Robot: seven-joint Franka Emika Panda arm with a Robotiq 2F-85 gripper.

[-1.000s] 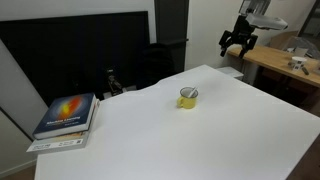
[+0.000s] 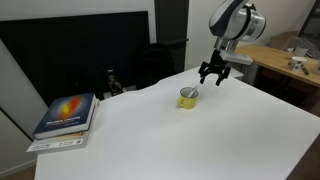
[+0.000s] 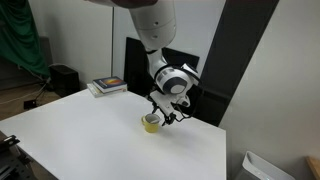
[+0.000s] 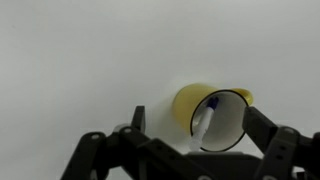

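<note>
A yellow mug [image 2: 187,102] stands upright on the white table, its handle towards the left in exterior view 1. Leaning inside it is a white marker [image 4: 202,128] with a dark blue end, its white end poking above the rim. My open gripper [image 2: 210,79] hangs above the table, a little to the right of and behind the mug in that view, with nothing held. From the wrist, the mug's mouth and the marker show between the two spread fingers, lower right of centre; the marker's lower part is partly covered by the gripper body.
Several stacked books [image 2: 64,118] lie at the table's far left in exterior view 1. A dark monitor or panel [image 2: 85,45] rises behind the table. Around the mug the white tabletop [image 2: 190,145] is clear.
The gripper has come down and moved left, closer to the mug, with its fingers still apart. Mug and marker have stayed put.
</note>
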